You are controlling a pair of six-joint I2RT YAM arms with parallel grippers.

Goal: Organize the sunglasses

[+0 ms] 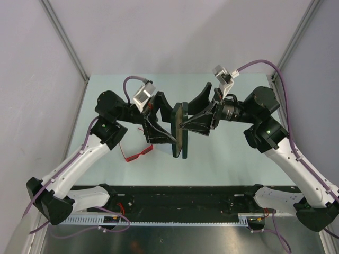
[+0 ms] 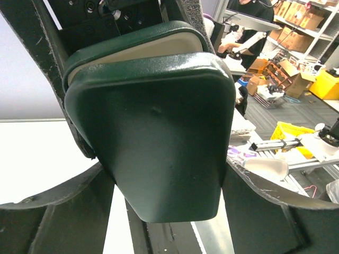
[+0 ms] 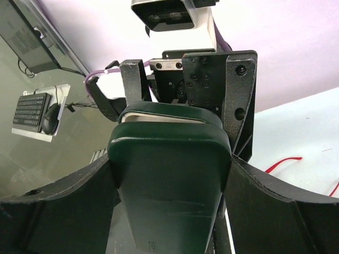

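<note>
A dark green glasses case (image 1: pixel 178 132) with a pale edge is held upright between both grippers at the centre of the top view, in two halves slightly apart. In the left wrist view the case (image 2: pixel 151 137) fills the space between my left gripper's fingers; how tightly they close is unclear. My right gripper is shut on the case, as the right wrist view shows. Red sunglasses (image 1: pixel 139 154) lie on the table to the left, partly under the left arm; in the right wrist view, their red frame (image 3: pixel 280 161) shows at right.
The pale table (image 1: pixel 233 164) is clear at right and front right. A small pale cloth under the grippers is mostly hidden. White walls surround the back and sides; a dark edge runs along the front.
</note>
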